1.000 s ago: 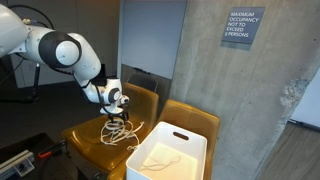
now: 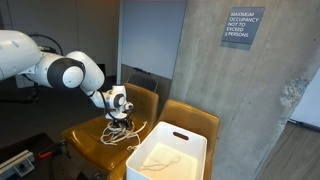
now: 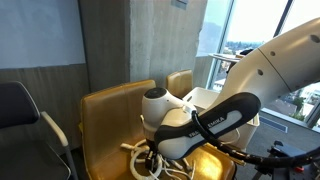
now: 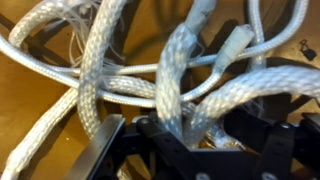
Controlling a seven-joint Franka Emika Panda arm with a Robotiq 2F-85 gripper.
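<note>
A tangle of white rope [image 2: 118, 133] lies on the tan leather chair seat [image 2: 95, 157]. My gripper [image 2: 120, 120] is low over the rope, pointing down into it. Close up in the wrist view, thick braided strands [image 4: 172, 70] and thinner cord [image 4: 130, 70] cross in front of the fingers. The gripper stands part open, with rope strands running down between its fingers; whether they are gripped does not show. In the second exterior view, rope [image 3: 150, 165] lies around and beneath the gripper.
A white bin [image 2: 180, 158] stands to the right on the seats, with a thin length of rope [image 2: 160, 164] inside. Tan chair backs [image 2: 142, 104] rise behind the rope. A dark chair [image 3: 25, 140] sits at the left of the second exterior view.
My gripper has come down from above the rope to a place among its strands. The bin has not moved.
</note>
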